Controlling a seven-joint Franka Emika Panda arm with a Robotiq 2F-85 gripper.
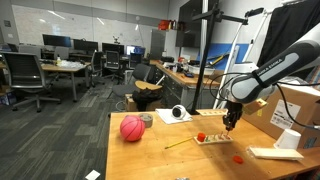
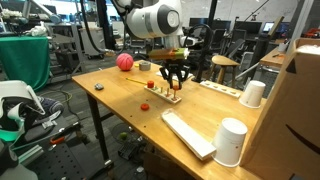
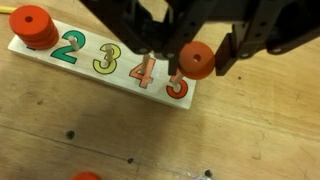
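In the wrist view, my gripper is shut on an orange ring [image 3: 196, 62], its hole facing the camera. Right beside the ring is the 5 end of a pale wooden number board [image 3: 125, 68] with upright pegs. Whether the ring touches any peg cannot be told. Red rings [image 3: 36, 28] are stacked at the board's other end, before the 2. Another red disc [image 3: 87, 176] shows at the lower edge, apart from the board. From the second exterior side, the gripper [image 2: 176, 78] points down over the board [image 2: 158, 93].
A white block [image 2: 188, 135] and white cups [image 2: 230, 142] stand toward one end of the table, near a large cardboard box [image 2: 290, 105]. A pink ball [image 1: 132, 128], a yellow stick [image 1: 180, 144] and a grey roll of tape lie elsewhere. Bare tabletop surrounds the board's near side.
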